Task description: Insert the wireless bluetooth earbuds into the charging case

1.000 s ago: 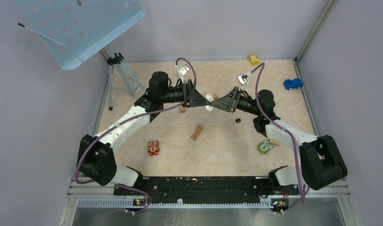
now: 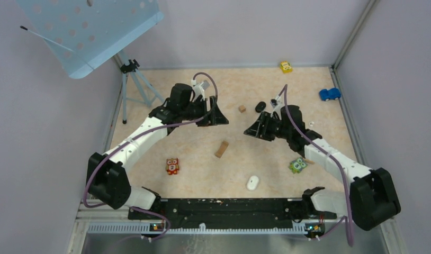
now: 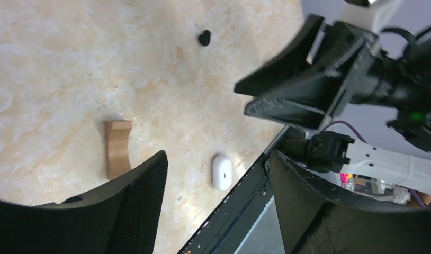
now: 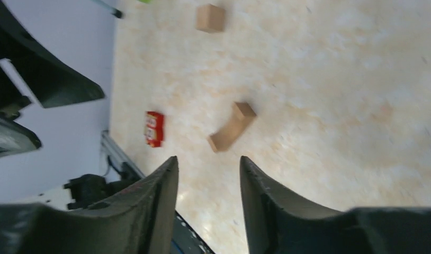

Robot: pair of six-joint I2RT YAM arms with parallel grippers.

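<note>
The white charging case [image 2: 253, 182] lies on the table near the front edge, looking closed. In the left wrist view the same case [image 3: 222, 172] rests on its own, clear of both grippers. A tiny black piece [image 3: 204, 38], perhaps an earbud, sits on the tabletop; my right gripper hides it from above. My left gripper [image 2: 227, 117] is above the table at centre-left, fingers [image 3: 142, 198] apart and nothing between them. Facing it, my right gripper [image 2: 247, 133] is open and empty too, its fingers [image 4: 165, 196] spread.
A wooden arch block [image 2: 221, 149] and wooden cube [image 2: 242, 108] stand near the centre. A black oval object [image 2: 260, 106] lies behind the right gripper. Owl toys, red [image 2: 172, 166] and green [image 2: 297, 165], flank the front; a blue car [image 2: 330, 94] is far right.
The white case was between the two grippers one second ago; now it lies near the front. My right gripper closed its fingers at the white case but didn't get hold of it. Both grippers have opened wider and drawn apart.
</note>
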